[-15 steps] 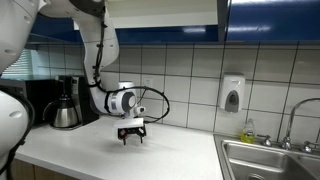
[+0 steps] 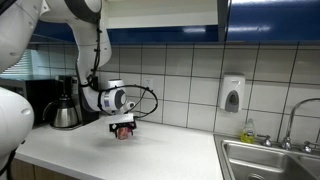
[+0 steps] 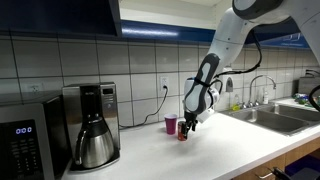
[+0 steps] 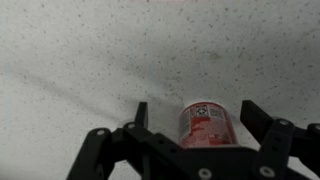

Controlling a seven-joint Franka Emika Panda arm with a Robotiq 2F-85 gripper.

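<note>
A small red item with a pale round top and a printed label, like a little can or jar (image 4: 207, 127), stands on the white counter (image 4: 80, 60). In the wrist view it shows between the two dark fingers of my gripper, nearer the right one, with a clear gap on the left. The fingers are wide open. From the side, the gripper (image 2: 122, 128) is low over the counter around the red item (image 2: 124, 133). In the other exterior view, part of the red item (image 3: 182, 134) is hidden by the gripper.
A purple cup (image 3: 171, 124) stands close to the gripper. A steel carafe coffee maker (image 3: 96, 125) and a microwave (image 3: 33, 137) are along the wall. The sink (image 2: 262, 160) lies far right, with a soap bottle (image 2: 248, 132) behind it. Much of the counter between is bare.
The arm has shifted a little to the left in exterior view 1, bringing the gripper from the right of the red item to around it. The item appears to stay where it was.
</note>
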